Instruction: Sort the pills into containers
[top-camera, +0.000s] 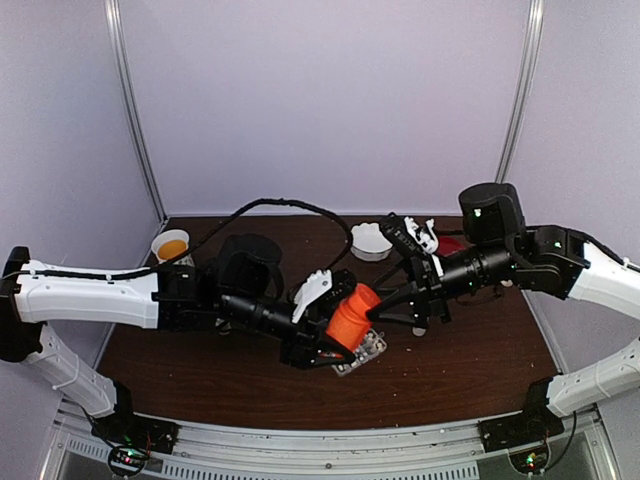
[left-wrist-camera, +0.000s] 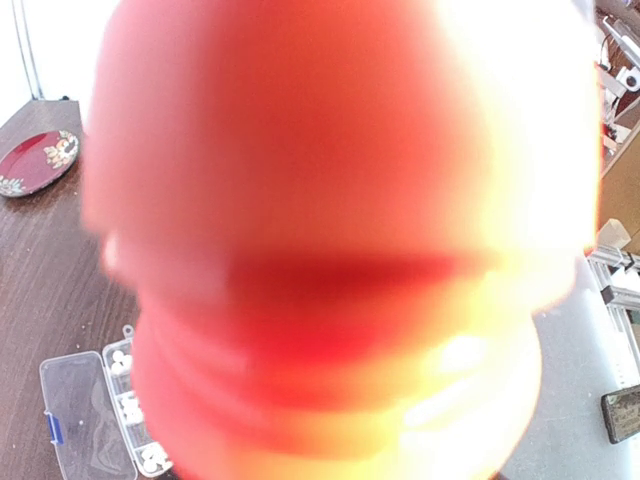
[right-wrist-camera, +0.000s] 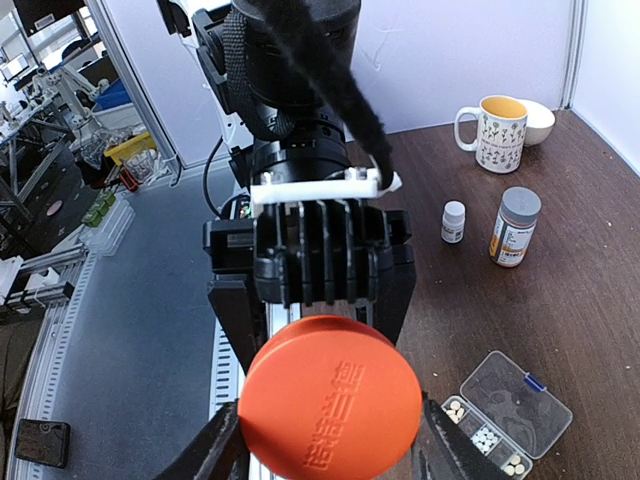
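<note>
Between the two arms an orange-red bottle (top-camera: 350, 320) is held tilted above the table. My left gripper (top-camera: 330, 345) is shut on its body. My right gripper (top-camera: 378, 304) is shut at the capped end; in the right wrist view the round orange lid (right-wrist-camera: 330, 410) faces the camera, with dark fingers (right-wrist-camera: 222, 440) on both sides. The bottle, blurred, fills most of the left wrist view and hides its fingers. Below lies a clear pill box (right-wrist-camera: 485, 440), its lid swung open and white and pale pills in its compartments.
In the right wrist view a grey-capped jar (right-wrist-camera: 514, 228), a small white bottle (right-wrist-camera: 453, 222) and a patterned mug (right-wrist-camera: 500, 135) stand on the table. A white bowl (top-camera: 371, 241) is at the back. A red plate (left-wrist-camera: 38, 163) shows in the left wrist view. The front table is clear.
</note>
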